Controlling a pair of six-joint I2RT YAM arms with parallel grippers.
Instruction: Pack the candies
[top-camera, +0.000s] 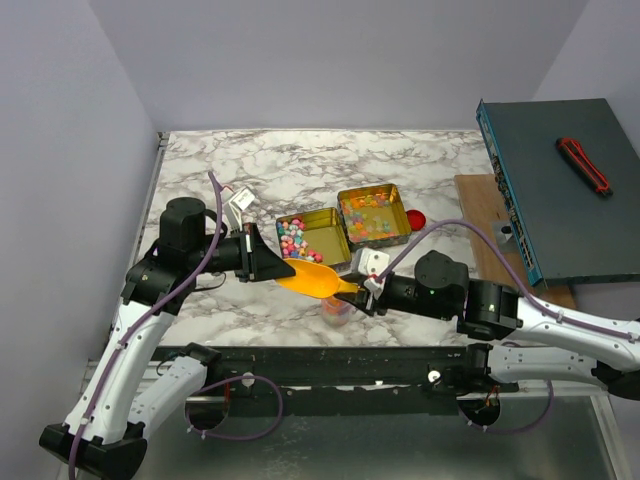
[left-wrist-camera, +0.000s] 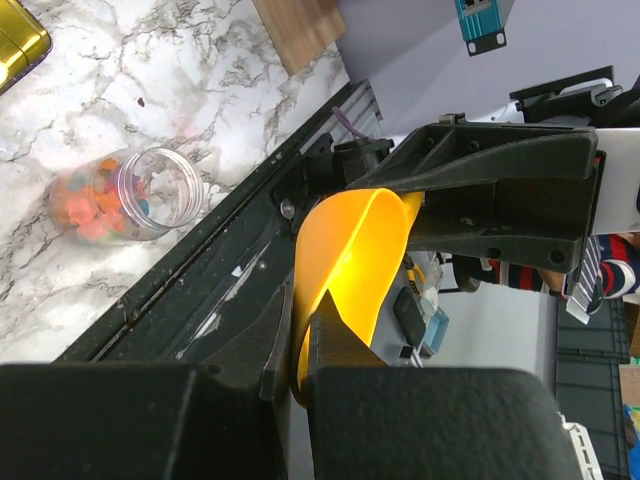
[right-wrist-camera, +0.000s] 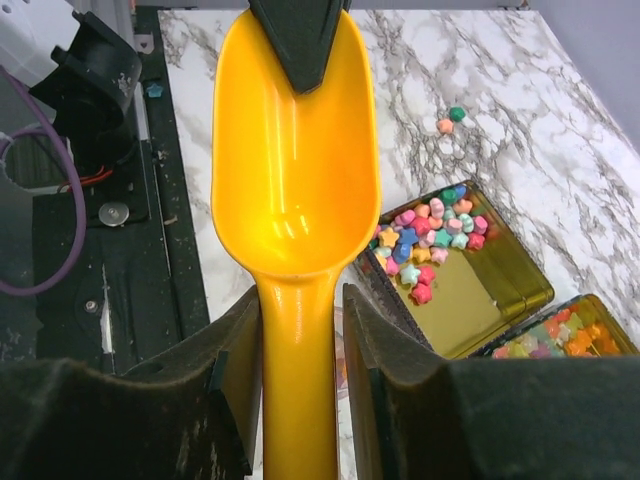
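Observation:
A yellow scoop (top-camera: 313, 280) is held between both arms above the marble table, apart from the jar. My left gripper is shut on the rim of its bowl (right-wrist-camera: 296, 200). The right gripper is shut on the handle (right-wrist-camera: 298, 385), at the neck just behind the bowl. No candy shows in the bowl. Below lies a clear jar (left-wrist-camera: 120, 195), open-mouthed, with orange and coloured candies inside. One golden tray (top-camera: 325, 243) holds opaque candies (right-wrist-camera: 430, 235) at one end; another golden tray (top-camera: 385, 242) holds translucent gummies (top-camera: 365, 213).
A red lid (top-camera: 416, 219) lies by the right-hand tray. Two loose candies (right-wrist-camera: 457, 114) rest on the table beyond the trays. On the right, a wooden board (top-camera: 480, 215) and a dark box (top-camera: 560, 190) with a red cutter take up room. The table's back is clear.

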